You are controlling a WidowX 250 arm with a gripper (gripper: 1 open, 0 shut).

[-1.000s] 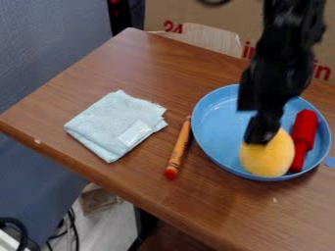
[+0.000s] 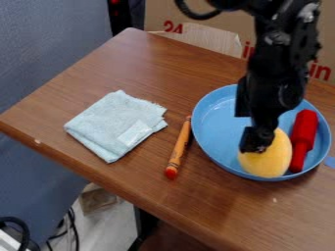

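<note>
The black gripper (image 2: pixel 258 132) reaches down into the blue plate (image 2: pixel 224 123), its tip at the top of a yellow rounded object (image 2: pixel 267 161); whether it is open or shut is unclear. A red elongated object (image 2: pixel 303 140) lies at the plate's right side. An orange crayon-like stick (image 2: pixel 181 147) lies on the table left of the plate.
A folded light-blue cloth (image 2: pixel 114 123) lies on the wooden table (image 2: pixel 137 64) at the left. The table's back left is clear. A cardboard box stands behind, and cables hang beside the table at the lower left.
The arm has moved slightly left and down, its tip now nearer the top of the yellow object. The objects look unmoved.
</note>
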